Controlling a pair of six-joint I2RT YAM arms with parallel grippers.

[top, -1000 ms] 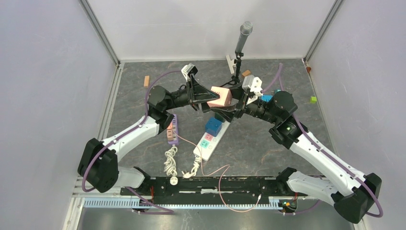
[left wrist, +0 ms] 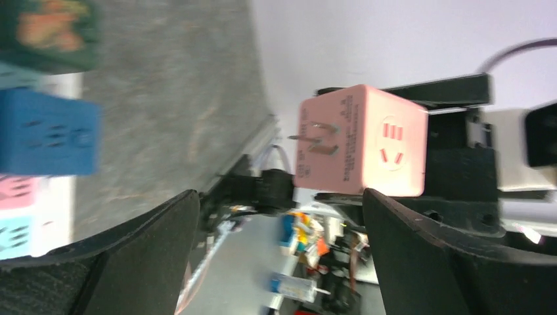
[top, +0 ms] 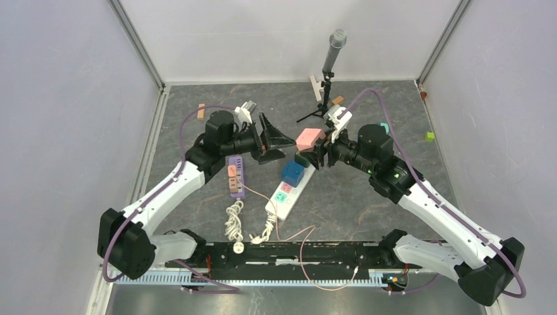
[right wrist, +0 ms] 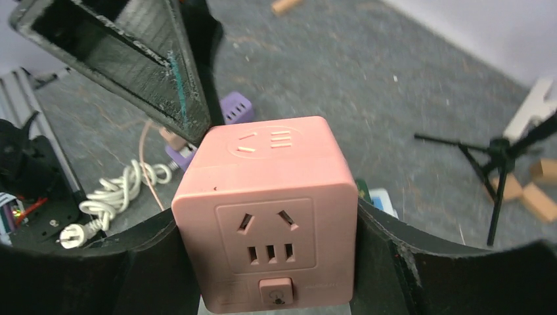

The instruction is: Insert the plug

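Observation:
A pink cube socket adapter with prongs on one face is held in my right gripper; the right wrist view shows its socket face between the fingers. My left gripper stands open just left of the cube, its fingers empty; in the left wrist view the cube lies beyond its fingertips. Below them a white power strip carries a blue cube and a dark green cube, with small pink and teal plugs or sockets at its near end.
A purple strip with tan blocks and coiled white cables lie to the left. A microphone on a tripod and wooden blocks stand at the back. On the floor right of the white strip are a small green block and a teal one.
My left gripper has opened and drawn back left from the pink cube, which now sits in my right gripper, moved slightly right and turned.

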